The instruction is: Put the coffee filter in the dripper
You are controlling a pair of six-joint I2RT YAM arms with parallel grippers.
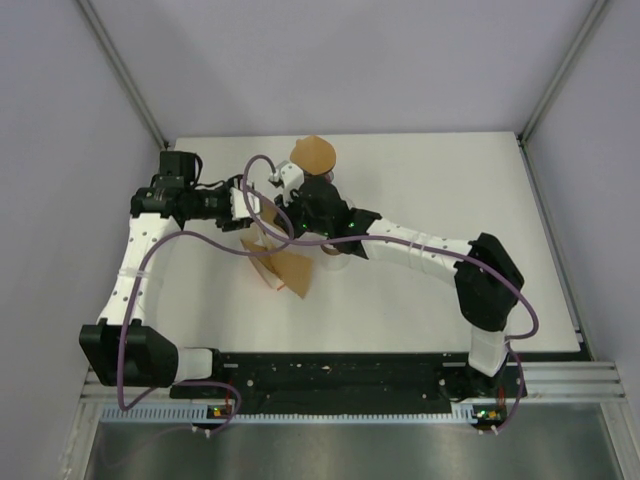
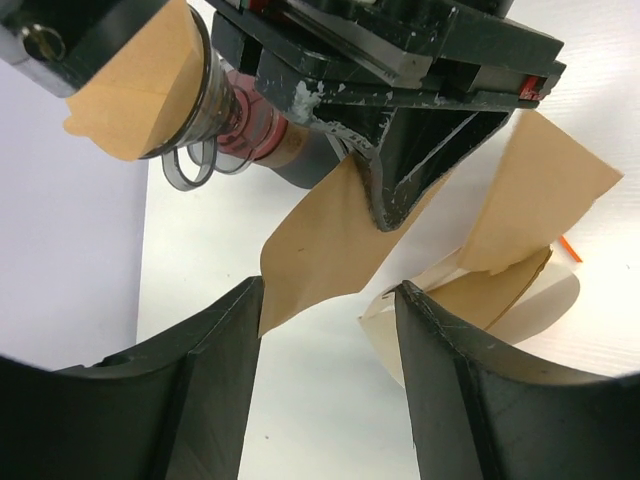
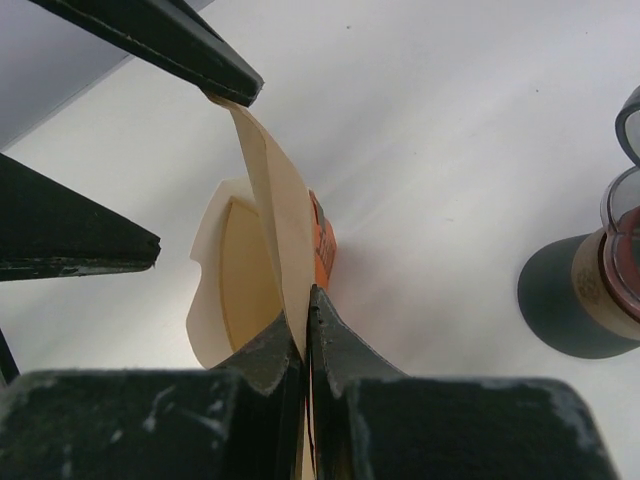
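A brown coffee filter [image 2: 330, 250] hangs from my right gripper, which is shut on it and seen at the top of the left wrist view. The filter's edge runs up in the right wrist view to one finger of my left gripper. That gripper is part open, with the filter's edge at one fingertip. More folded filters [image 2: 500, 300] stand below on the table. The dripper [image 2: 200, 125], with a brown filter in its top, stands beyond on a dark and red base.
The white table [image 1: 450, 170] is clear to the right and at the front left. Purple cables run over both arms.
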